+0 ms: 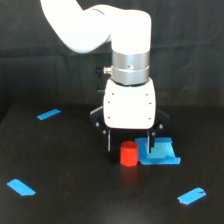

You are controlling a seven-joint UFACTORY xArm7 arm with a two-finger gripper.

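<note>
A small red block (128,154) stands on the black table, its top edge close under the white hand. Behind it and to its right is a light-blue tray (165,154), touching or partly hidden by the block in this view. My gripper (130,147) points down over the block, its two dark fingers spread wide, one to the left and one to the right of it. A gap shows between the left finger (109,142) and the block, so nothing is held. How far the fingertips are from the block in depth cannot be told.
Blue strips of tape lie flat at the back left (48,114), front left (20,187) and front right (191,196). Open black table surrounds the block on the left and in front. A dark curtain hangs behind.
</note>
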